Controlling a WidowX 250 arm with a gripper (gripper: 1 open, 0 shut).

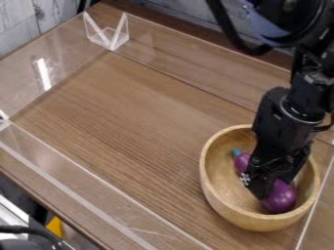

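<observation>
A wooden bowl (222, 195) sits at the right front of the wooden table. Inside it lies a purple eggplant (279, 199) with a teal stem end at the bowl's left. My black gripper (261, 176) reaches down into the bowl over the eggplant's middle, hiding part of it. Whether its fingers hold the eggplant is unclear.
The left and middle of the table (117, 127) are bare. A small clear plastic piece (107, 34) stands near the back left edge. Cables and dark items lie off the table at the lower left.
</observation>
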